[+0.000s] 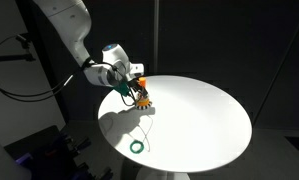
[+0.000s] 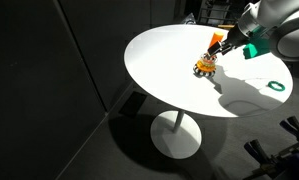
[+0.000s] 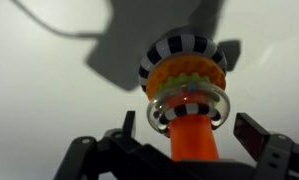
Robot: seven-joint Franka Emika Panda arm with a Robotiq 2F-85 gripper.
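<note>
A ring-stacking toy stands on the white table, with an orange post (image 3: 194, 140) at its top. Its stack shows a clear ring (image 3: 160, 101), an orange ring (image 3: 165, 72) and a black-and-white checked ring (image 3: 188, 44); exterior view 2 has the toy (image 2: 205, 66) right of the middle. My gripper is open, one finger on each side of the post in the wrist view, with gaps showing on both sides. Apart from the toy, a green ring (image 1: 136, 146) lies flat near the table's front edge, also visible as a green ring (image 2: 276, 86) at the right in exterior view 2.
The round white table (image 1: 199, 115) is bare over its right side and middle. A thin cord-like line runs from near the toy toward the green ring in exterior view 1. Green patches (image 2: 256, 48) show at the arm's wrist.
</note>
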